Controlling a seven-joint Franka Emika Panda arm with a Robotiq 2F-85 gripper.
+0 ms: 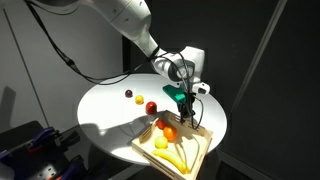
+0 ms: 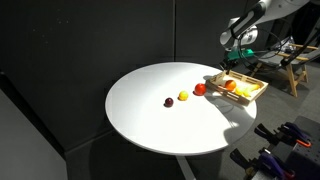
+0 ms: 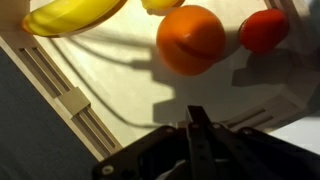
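Note:
My gripper (image 1: pixel 183 117) hangs above the back part of a shallow wooden box (image 1: pixel 201 148). In the wrist view its dark fingers (image 3: pixel 198 118) are together at the lower middle, with nothing showing between them. Inside the box, an orange (image 3: pixel 191 40) lies just beyond the fingertips, apart from them. A red fruit (image 3: pixel 263 31) is to its right in that view, and a yellow banana (image 3: pixel 72 12) rests at the upper left. Partly cut off at the top edge is another yellow fruit (image 3: pixel 161 4), which shows whole in exterior view 1.
On the round white table (image 1: pixel 105 115), outside the box, are a red fruit (image 1: pixel 151 107), a yellow-orange fruit (image 1: pixel 139 100) and a dark purple fruit (image 1: pixel 129 93). Much of the tabletop is bare (image 2: pixel 125 110). The box walls stand close around the gripper.

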